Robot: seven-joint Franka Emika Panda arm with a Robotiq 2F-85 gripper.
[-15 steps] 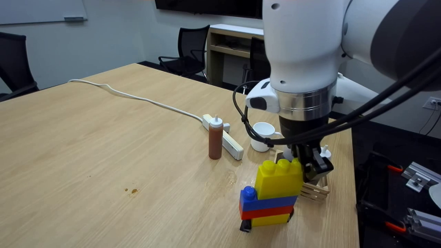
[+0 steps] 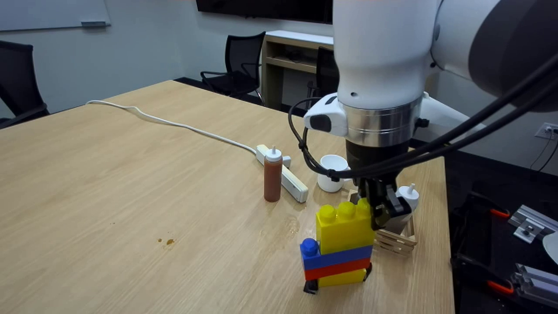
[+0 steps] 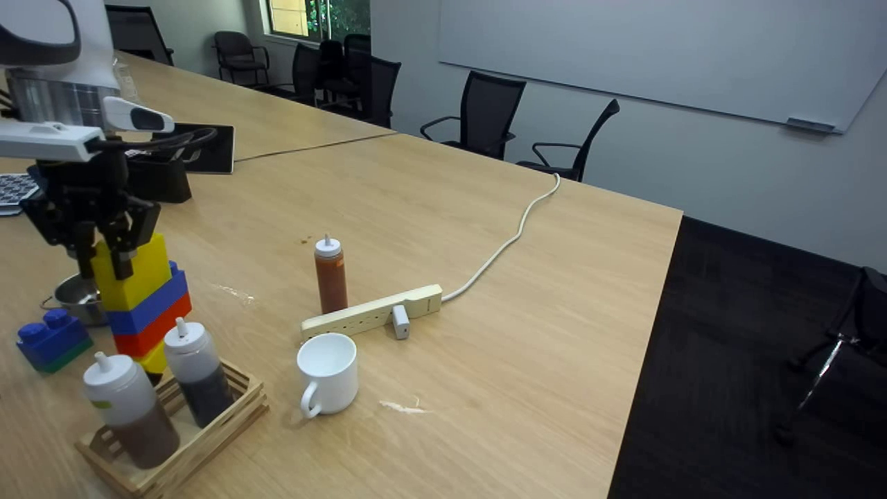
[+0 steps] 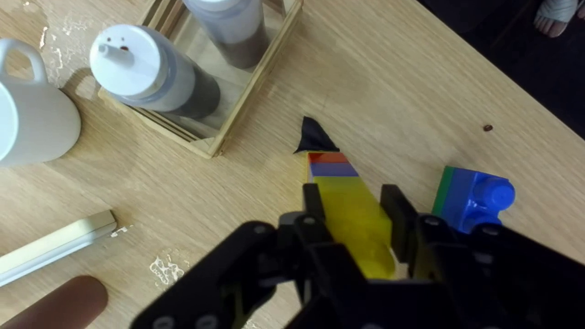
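Note:
A stack of toy bricks stands on the table, its top a tall yellow brick (image 2: 342, 235) with round studs. Under it come a blue brick (image 2: 340, 258), a red brick (image 2: 337, 269) and a low yellow brick (image 2: 342, 278) over something black (image 4: 316, 137). My gripper is shut on the tall yellow brick, one finger (image 4: 313, 200) along each side of it. In exterior view 2 the gripper (image 3: 101, 258) reaches down onto the stack's top from above. Whether the tall brick is fully seated on the blue one is hard to tell.
Close by are a wooden crate (image 3: 217, 432) with two sauce bottles, a white mug (image 3: 329, 371), a blue-and-green brick piece (image 3: 51, 339) and a metal pot (image 3: 79, 298). A brown bottle (image 3: 330, 278) stands beside a power strip (image 3: 374, 310). Much of the table is clear.
The arm has shifted slightly left in exterior view 1, with the tall yellow brick, which tilted right and now stands straighter. The lowest yellow brick has stayed put.

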